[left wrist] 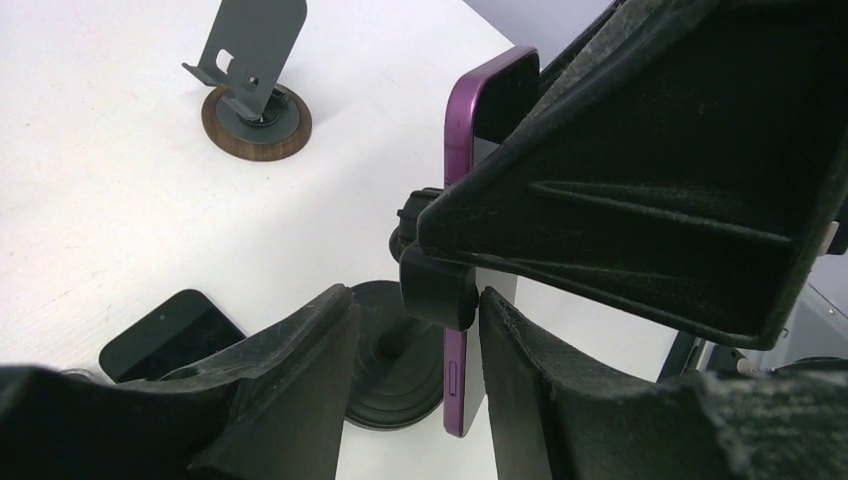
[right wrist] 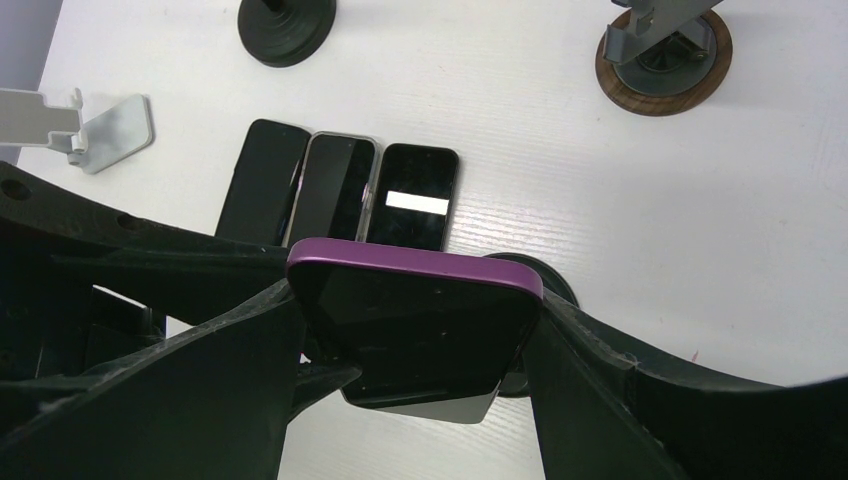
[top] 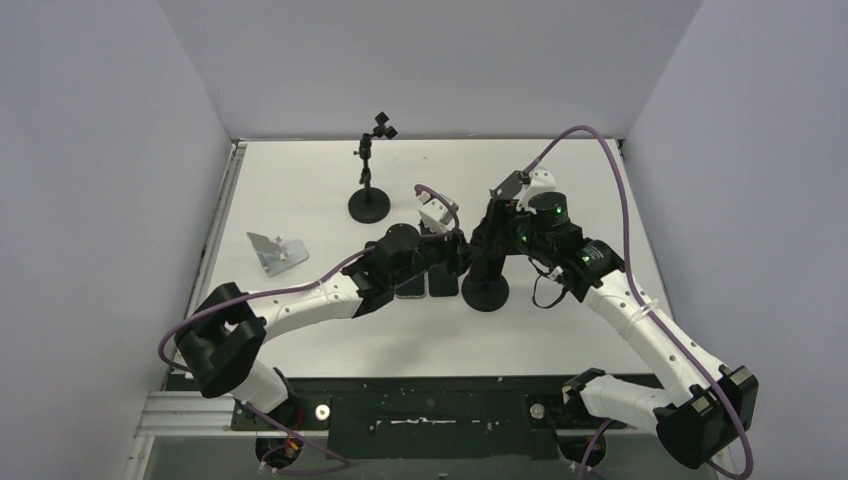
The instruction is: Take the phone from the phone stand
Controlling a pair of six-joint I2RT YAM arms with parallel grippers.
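A purple-edged phone [right wrist: 420, 320] stands upright in the black phone stand, whose round base [top: 485, 293] rests on the table. In the right wrist view, the fingers of my right gripper press against both of its long sides, shut on it. Beside the phone, my left gripper is part open, its fingertips either side of the stand's black clamp block [left wrist: 437, 288]. A gap shows left of that block, while the right fingertip sits close to it. The stand's post is largely hidden by the grippers.
Several dark phones [right wrist: 413, 205] lie side by side left of the stand. A white stand [top: 285, 255] is at far left, a tall black stand [top: 368, 203] behind, and a wood-based stand [right wrist: 655, 80] farther back. The table's front is clear.
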